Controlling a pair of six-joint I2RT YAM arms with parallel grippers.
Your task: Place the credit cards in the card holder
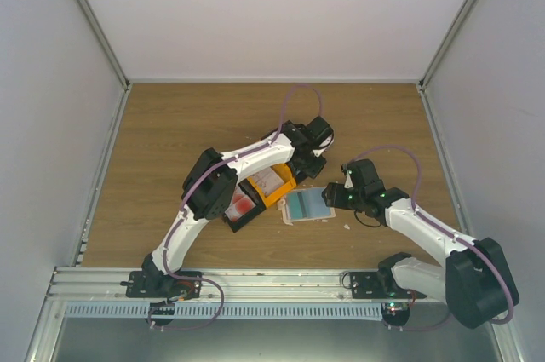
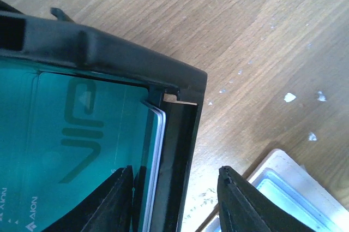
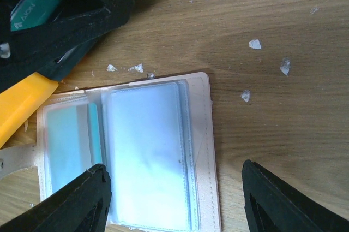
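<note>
My left gripper is part open over a black-framed card compartment, where a teal card (image 2: 82, 134) shows a silvery edge along its right side, beside the left finger. In the top view the left gripper hides much of that compartment. The clear card holder (image 3: 203, 134), holding pale blue and teal cards, lies on the table below and right of it. My right gripper is open over this holder, with nothing held between its fingers.
Orange and black compartments (image 1: 277, 192) with cards lie left of the holder. The wooden table (image 1: 170, 115) is clear at the back left and right, with small bright flakes near the holder.
</note>
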